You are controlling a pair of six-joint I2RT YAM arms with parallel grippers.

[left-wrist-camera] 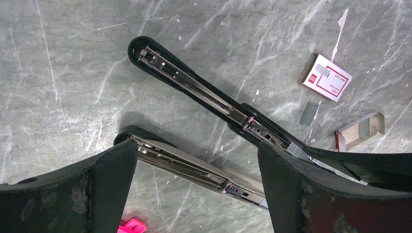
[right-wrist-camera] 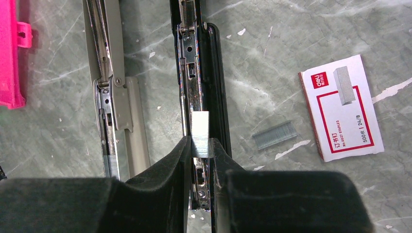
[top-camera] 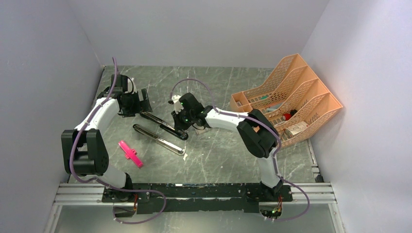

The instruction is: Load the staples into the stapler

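Note:
The black stapler (left-wrist-camera: 194,90) lies opened out on the grey table, its metal channel facing up. Over that channel, near its front end, my right gripper is shut on a silvery staple strip (right-wrist-camera: 200,124). The strip lines up lengthwise with the channel; whether it rests fully inside cannot be told. My left gripper stands open above the staplers, nothing between its fingers. Beside the black stapler lies an opened grey stapler (right-wrist-camera: 131,131), with a staple strip (right-wrist-camera: 113,166) in its channel. Another strip (right-wrist-camera: 274,135) lies loose on the table.
A white staple box (right-wrist-camera: 347,131) carries a printed picture of a strip on top. An opened small carton (left-wrist-camera: 359,132) lies near it. The pink stapler (top-camera: 130,154) is at the front left, and an orange organizer (top-camera: 316,94) stands on the right. Front-centre table is clear.

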